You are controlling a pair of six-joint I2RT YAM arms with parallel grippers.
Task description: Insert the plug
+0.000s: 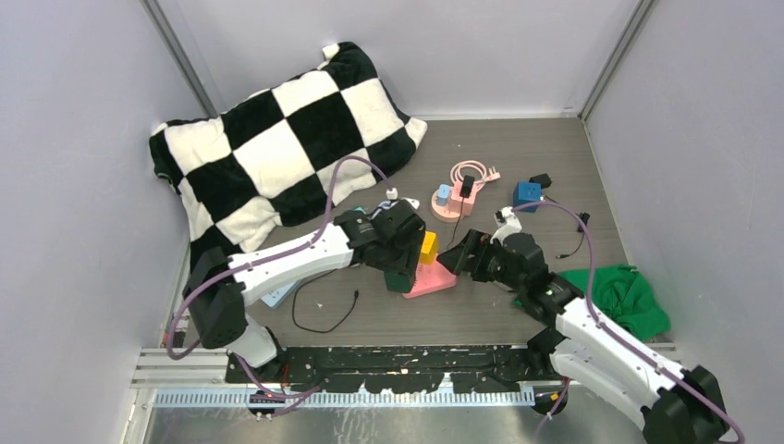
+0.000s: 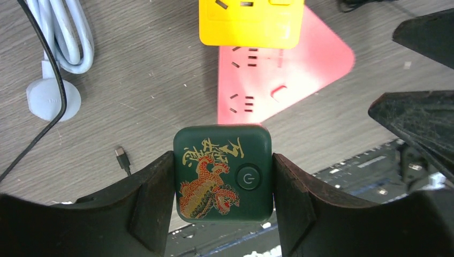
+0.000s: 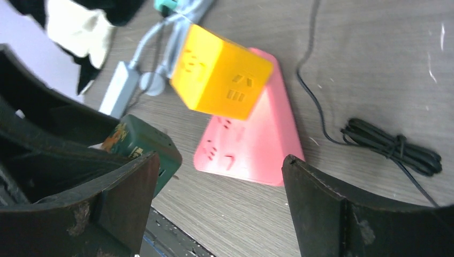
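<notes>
A dark green square charger (image 2: 222, 171) with a red dragon print is between the fingers of my left gripper, which is shut on it. To the right of it lies a pink triangular power strip (image 2: 273, 80), partly under a yellow cube (image 2: 250, 19) with socket slots. In the top view the cube (image 1: 428, 246) sits on the pink strip (image 1: 429, 282). My right gripper stands open just right of them; the green charger (image 3: 150, 152) shows beside one of its fingers in the right wrist view, outside or behind it.
Coiled cables, a pink round adapter (image 1: 446, 209), a blue cube (image 1: 526, 194) and a green cloth (image 1: 615, 296) lie around. A checkered pillow (image 1: 287, 148) fills the back left. A black cable bundle (image 3: 399, 147) is beside the pink strip.
</notes>
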